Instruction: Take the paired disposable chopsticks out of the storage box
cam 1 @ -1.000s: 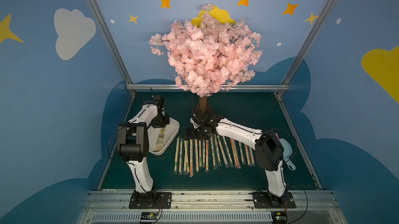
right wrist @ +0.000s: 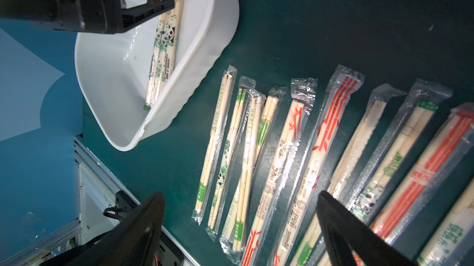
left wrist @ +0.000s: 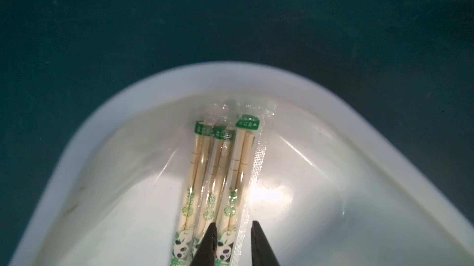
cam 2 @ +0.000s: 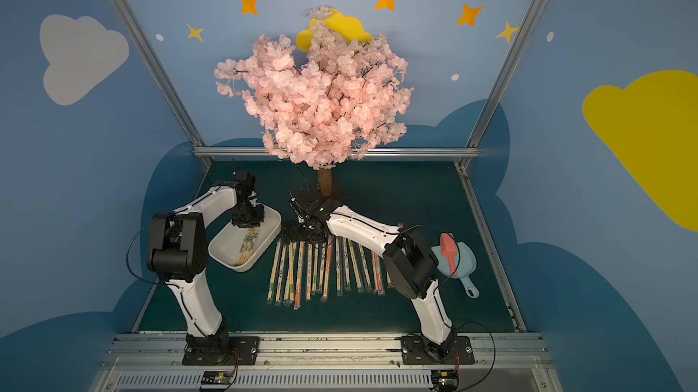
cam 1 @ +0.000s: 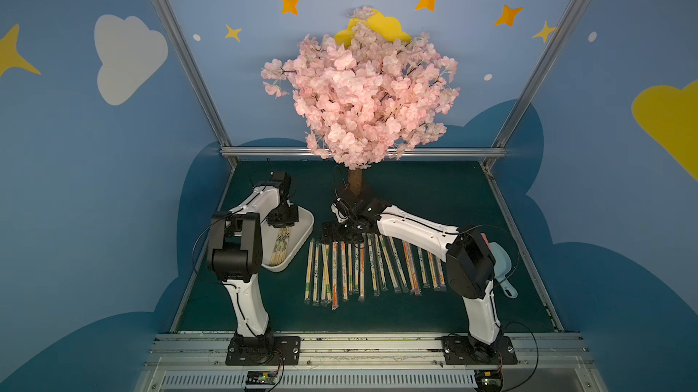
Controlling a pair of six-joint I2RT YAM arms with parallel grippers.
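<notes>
Three wrapped pairs of chopsticks (left wrist: 232, 197) with green bands and panda prints lie side by side in the white storage box (left wrist: 207, 76). Above them, my left gripper is partly open; its narrow gap lines up with the rightmost pair in the left wrist view, but contact cannot be told. In the right wrist view the left gripper's black body covers part of the box. Over the row of wrapped chopsticks (right wrist: 276, 172) on the table, my right gripper stands wide open, with nothing held.
Many wrapped pairs (cam 1: 370, 268) lie in a row right of the box. A flower tree (cam 1: 356, 94) stands behind. At far right is a light-blue dustpan (cam 2: 465, 264) with a red scoop (cam 2: 448, 246).
My left gripper has shifted slightly to the right and down over the box. The right arm and the rows of chopsticks look unchanged.
</notes>
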